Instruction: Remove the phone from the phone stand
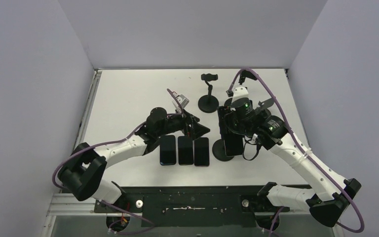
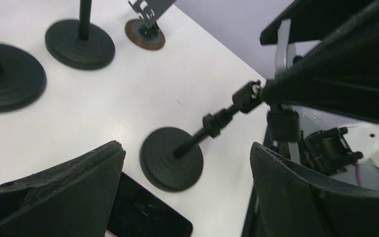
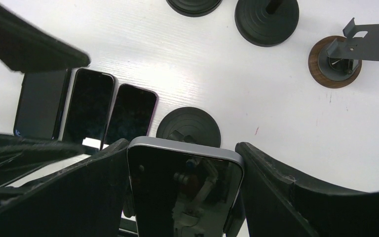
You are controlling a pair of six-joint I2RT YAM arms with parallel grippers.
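Note:
A dark phone [image 3: 185,192] with a silver edge is gripped by its two sides in my right gripper. In the top view this phone [image 1: 234,146] hangs over the round black base of its stand [image 1: 221,152]. In the left wrist view the stand's slanted arm [image 2: 217,121] rises to the phone's edge-on side [image 2: 283,54], near the right fingers [image 2: 335,84]. Whether the phone is still touching the stand cannot be told. My left gripper is open and empty, left of the stand and apart from it.
Several phones [image 1: 185,150] lie flat in a row left of the stand. Other black stands [image 1: 208,102] stand farther back, and a grey holder on a wooden base [image 3: 343,74] is at the back right. The back left of the table is free.

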